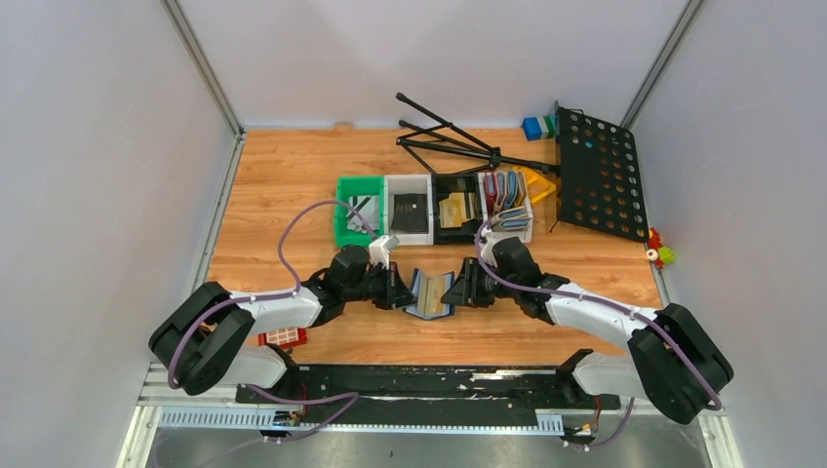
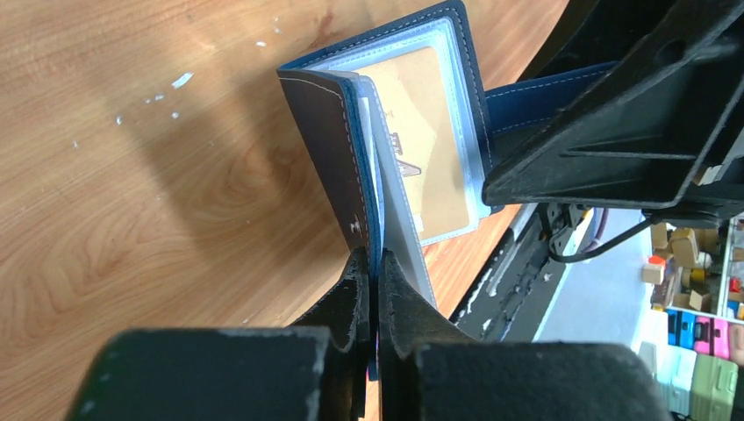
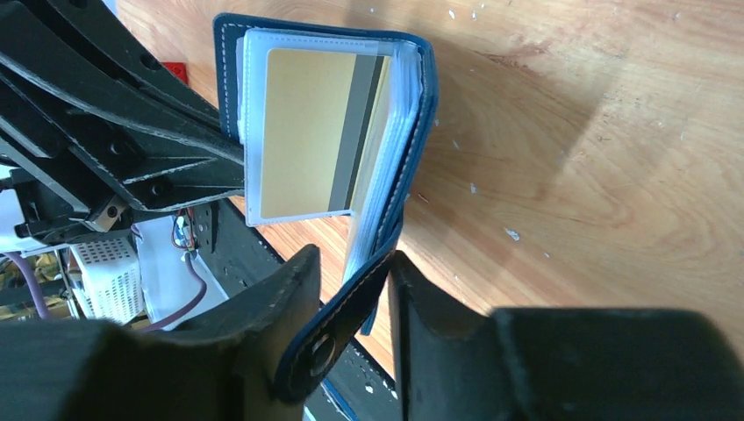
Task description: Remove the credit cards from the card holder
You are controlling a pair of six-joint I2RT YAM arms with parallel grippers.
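Observation:
The card holder (image 1: 431, 292) is held spread between both grippers over the table's middle. It is navy with clear sleeves; a cream card shows in one, and a gold card with a dark stripe (image 3: 303, 132) in the right wrist view. My left gripper is shut on an edge of the holder. My right gripper is around the holder's other edge, a navy strap between its fingers; how firmly it closes is unclear.
Behind lie a green bin (image 1: 343, 229), a white bin (image 1: 410, 238), a black bin (image 1: 453, 235) and a bin of several holders (image 1: 507, 205). A black stand (image 1: 600, 175) fills the back right. A red object lies at the table's front left.

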